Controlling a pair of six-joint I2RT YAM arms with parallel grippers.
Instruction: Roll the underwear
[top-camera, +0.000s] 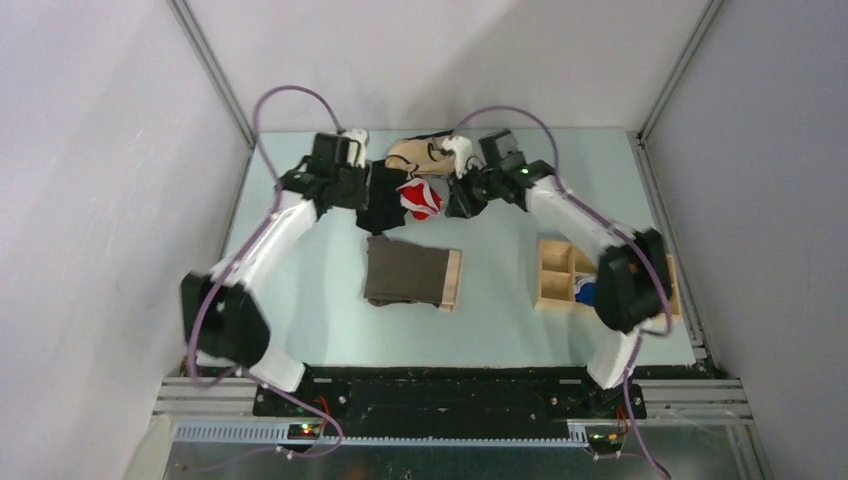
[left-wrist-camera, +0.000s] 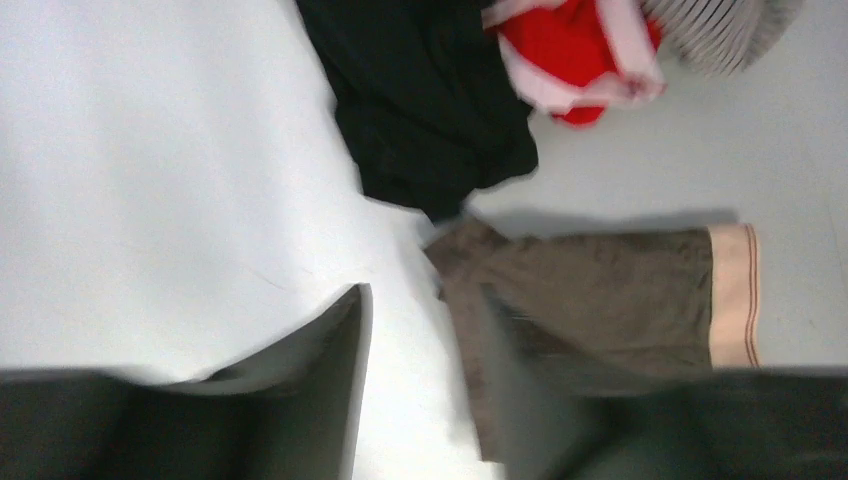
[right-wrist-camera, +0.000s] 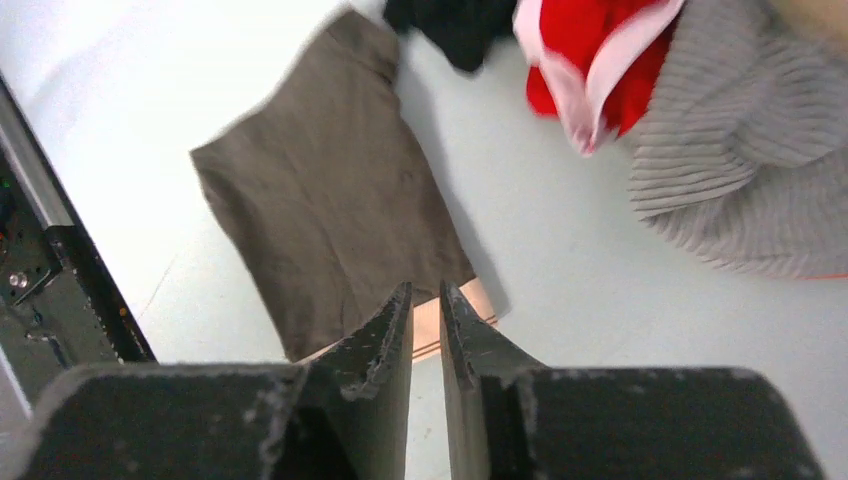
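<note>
The brown underwear (top-camera: 408, 270) lies folded in a flat rectangle at mid-table, its peach waistband (top-camera: 452, 280) on the right. A small corner of cloth sticks up at its upper left in the left wrist view. My left gripper is open and blurred, empty, its fingers apart; from above it is beyond the cloth's upper left, by the black garment. Up and right of the waistband, clear of the cloth, is my right gripper. A narrow gap shows between its fingers, with nothing held there.
A black garment (top-camera: 380, 208), a red-and-white piece (top-camera: 420, 198), grey striped cloth (right-wrist-camera: 700, 150) and a tan garment (top-camera: 418, 155) are heaped at the back. The wooden divided box (top-camera: 553, 290) stands at right, partly under the right arm. Free table lies around the underwear.
</note>
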